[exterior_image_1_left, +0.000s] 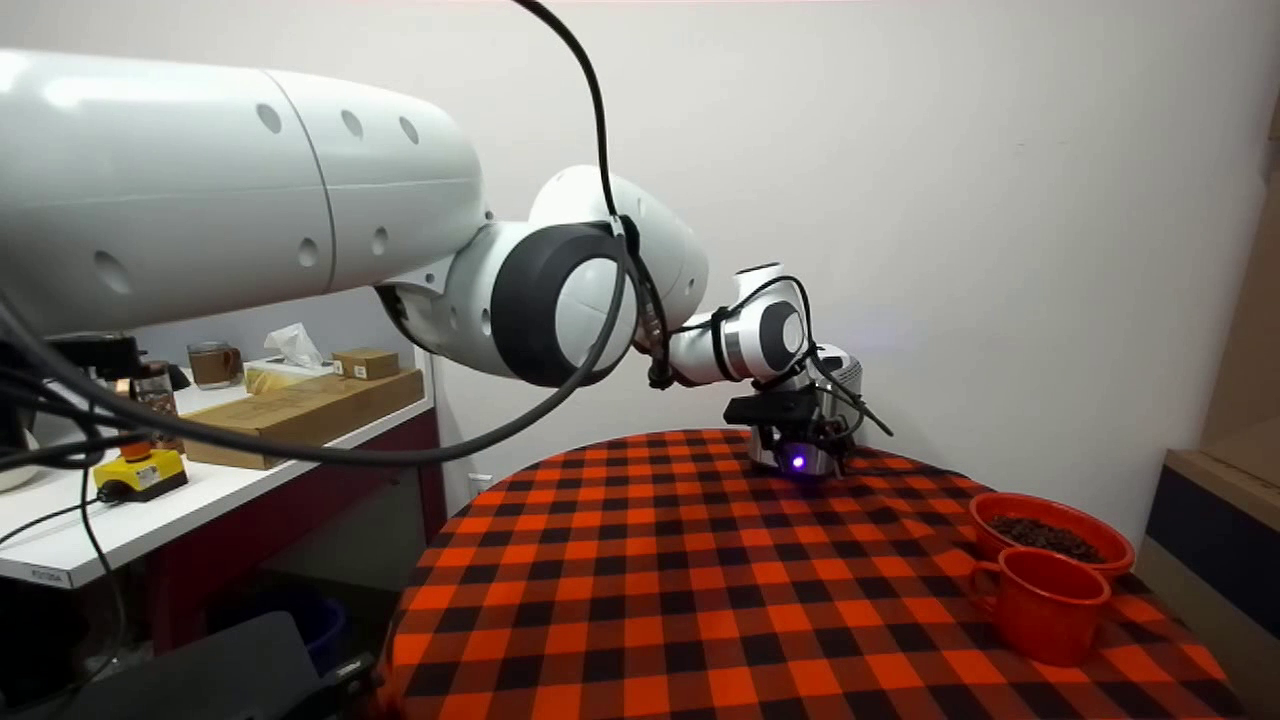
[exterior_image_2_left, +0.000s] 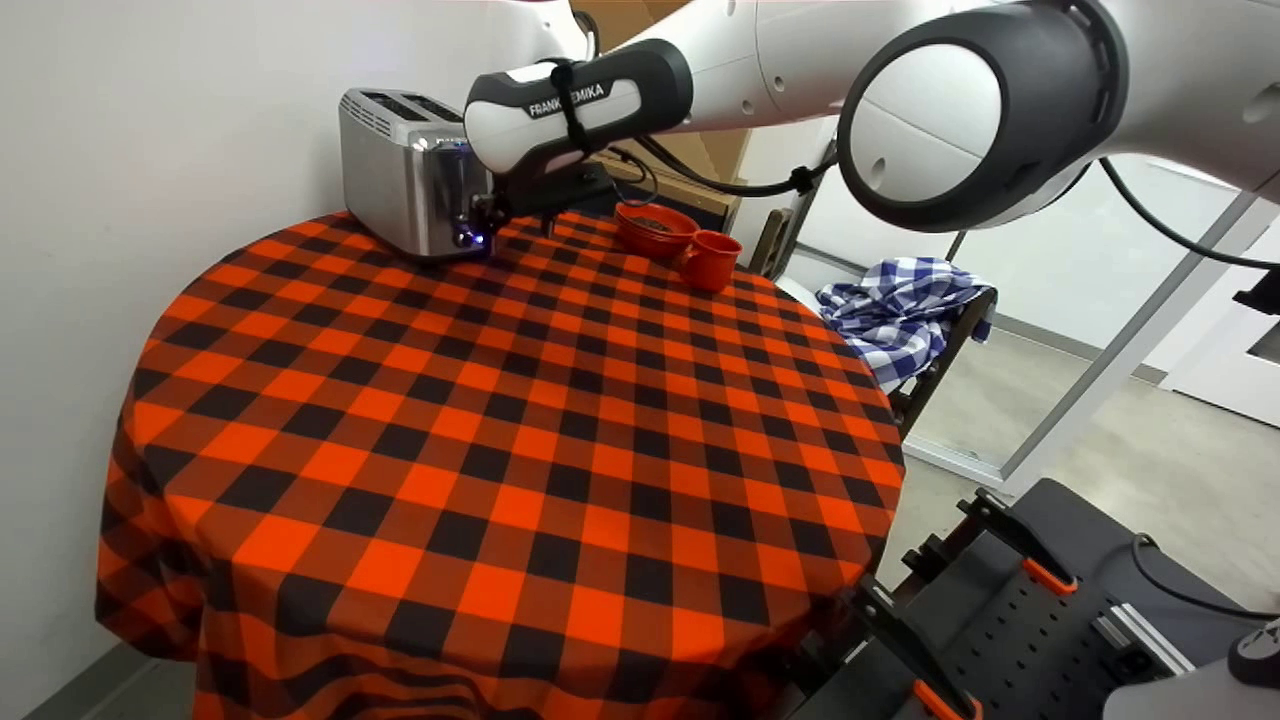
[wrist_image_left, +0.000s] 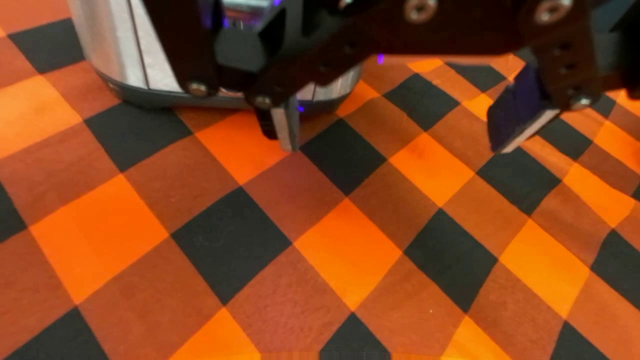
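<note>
A silver two-slot toaster (exterior_image_2_left: 390, 180) stands upright by the wall at the far side of the table. On its front end, low down, a blue-violet light glows. My gripper is open just in front of that end, fingers spread wide and only tablecloth showing between the tips. In the wrist view one fingertip (wrist_image_left: 288, 127) overlaps the toaster's base, while the other fingertip (wrist_image_left: 519, 114) is over bare cloth. Whether any finger touches the toaster cannot be told. The hand hides much of the toaster (exterior_image_1_left: 768, 454) in exterior view 1.
A red bowl (exterior_image_1_left: 1116, 542) of dark brown pieces and a red mug (exterior_image_1_left: 1050, 630) stand together at the table's edge. The middle of the checked tablecloth (exterior_image_2_left: 480, 444) is clear. The wall (exterior_image_2_left: 216, 108) is close behind the toaster.
</note>
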